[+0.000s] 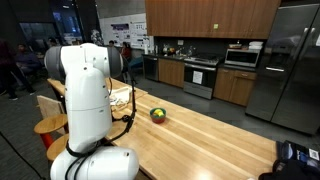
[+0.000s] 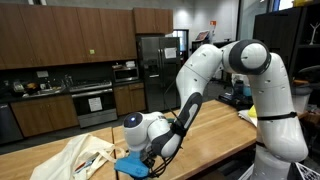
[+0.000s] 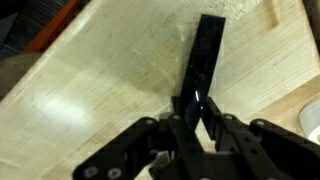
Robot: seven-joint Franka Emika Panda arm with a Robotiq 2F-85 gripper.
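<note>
A long black object [image 3: 205, 52] is pinched in my gripper, which is shut on it. Its far end points up and away over the pale wooden table [image 3: 100, 75]; whether it touches the surface is hard to judge. In exterior view 1 the gripper [image 1: 123, 124] is low at the table's left side, left of a reddish bowl [image 1: 158, 117] with yellow and green things inside. From the other side, the gripper end of the arm [image 2: 150, 135] hides part of the tabletop, and a blue thing [image 2: 132, 166] shows close to it.
A white cloth [image 2: 82, 155] lies on the table, left of the arm in exterior view 2. Part of a pale round thing [image 3: 312, 122] shows at the wrist view's right edge. The long tabletop [image 1: 205, 140] right of the bowl is largely bare.
</note>
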